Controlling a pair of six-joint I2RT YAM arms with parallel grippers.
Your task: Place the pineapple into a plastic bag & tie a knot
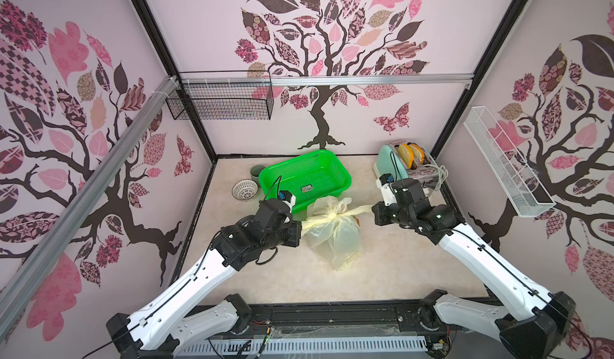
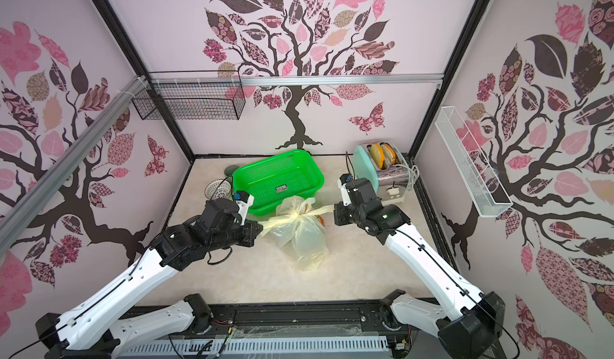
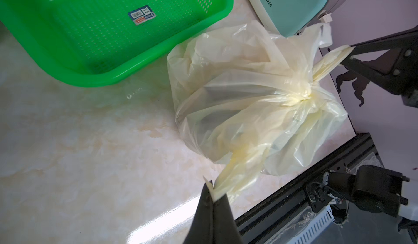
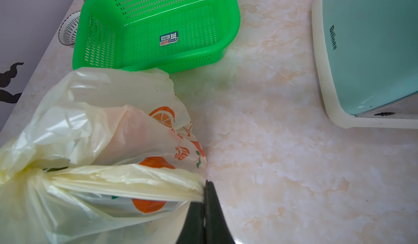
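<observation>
The pale yellow, translucent plastic bag (image 1: 337,240) stands mid-table, its neck gathered into a tight, knot-like twist (image 3: 301,97) with two ends pulled out sideways. My left gripper is shut on one end, the left bag handle (image 3: 237,174). Opposite it, my right gripper is shut on the right bag handle (image 4: 130,181), which is stretched taut. The pineapple itself cannot be made out; a dark shape shows dimly through the plastic in the left wrist view. Orange fruit prints (image 4: 150,204) mark the bag's side.
Just behind the bag lies an empty green basket (image 1: 342,170). A small white perforated bowl (image 1: 244,190) stands left of it. At the back right is a mint-coloured appliance (image 4: 374,48) labelled Belinee. The table's front is bare.
</observation>
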